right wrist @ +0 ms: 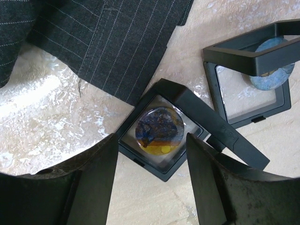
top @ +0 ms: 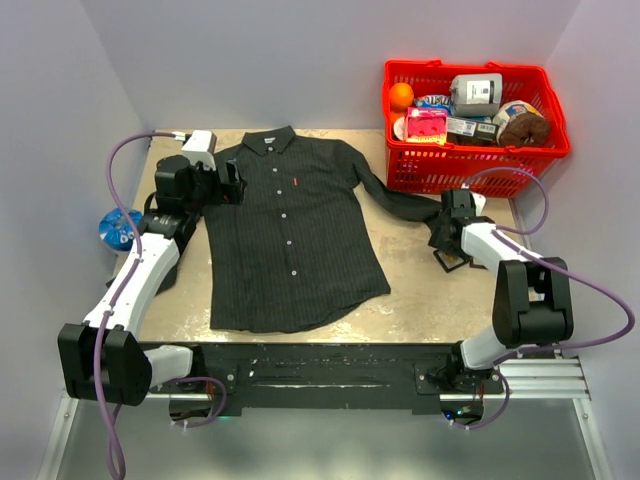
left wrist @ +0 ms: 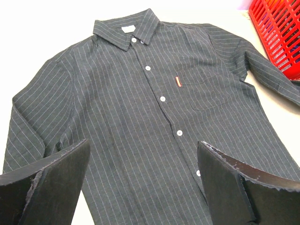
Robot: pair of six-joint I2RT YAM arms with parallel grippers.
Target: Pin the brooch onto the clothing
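A dark pinstriped shirt (top: 290, 230) lies spread on the table, its buttoned front and collar facing up. In the right wrist view, a round, dark blue and yellow brooch (right wrist: 160, 131) sits in an open black-framed case (right wrist: 159, 174). Over this case hangs my right gripper, open, with its fingertips either side of the case's near part and nothing gripped. A second open case (right wrist: 214, 89) holds a round pale blue piece (right wrist: 267, 80). My left gripper is open and empty above the shirt's left side.
At the back right stands a red basket (top: 420, 165) full of groceries, close to the right arm. The shirt's sleeve cuff (right wrist: 136, 47) reaches the first case. A blue round object (top: 118, 230) is at the left edge. Table is otherwise bare between shirt and cases.
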